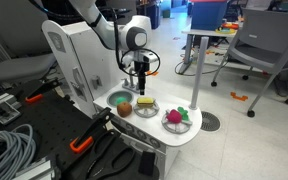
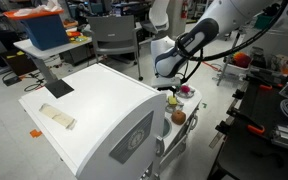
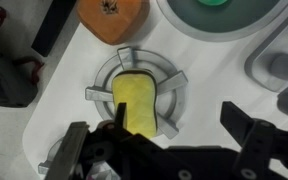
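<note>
My gripper stands open, with its two dark fingers apart and nothing held between them. Below it, in the wrist view, a yellow block [image 3: 134,103] lies on a round grey burner [image 3: 174,107], nearer the left finger. The exterior view shows the gripper [image 1: 141,91] over the toy kitchen's white counter, just above and behind the yellow block [image 1: 147,101]. A brown-orange rounded object [image 3: 111,18] sits beside the burner. Something green [image 3: 214,2] lies in the grey sink [image 3: 224,31].
A second burner [image 1: 167,126] on the counter carries a pink-red item [image 1: 174,116] with green beside it. The faucet [image 3: 284,67] rises by the sink. A white cabinet [image 1: 92,60] stands at the left end. Cables lie on the black table [image 1: 44,120].
</note>
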